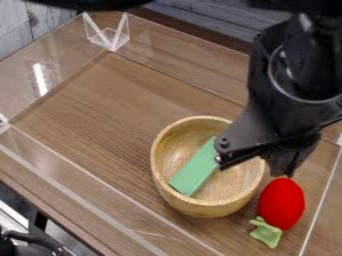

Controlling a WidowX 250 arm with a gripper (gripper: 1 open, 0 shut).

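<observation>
The dark gripper (pixel 281 110) fills the upper right, hanging over a wooden bowl (pixel 183 185) and covering its back right part; its fingertips are hard to make out. A green bar (pixel 197 170) lies inside the bowl. To the right of the bowl is a red object (pixel 281 202), with a pale green piece (pixel 265 232) at its lower edge.
A clear V-shaped stand (pixel 110 30) stands at the back left. The wooden tabletop (pixel 94 120) is clear to the left of the bowl, with its edge at the lower left.
</observation>
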